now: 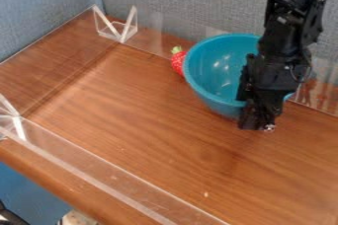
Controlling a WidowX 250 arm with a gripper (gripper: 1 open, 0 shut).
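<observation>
A teal bowl stands on the wooden table toward the back right. A red strawberry lies just left of it, partly hidden by the bowl's rim. The black gripper hangs at the bowl's right side, its tips low near the front of the rim; it covers part of the bowl, and whether anything is between its fingers cannot be seen.
Clear plastic barriers line the table's back and front left edges, with a clear plastic bracket at the back left. Grey padded walls rise behind. The front and left of the wooden table are clear.
</observation>
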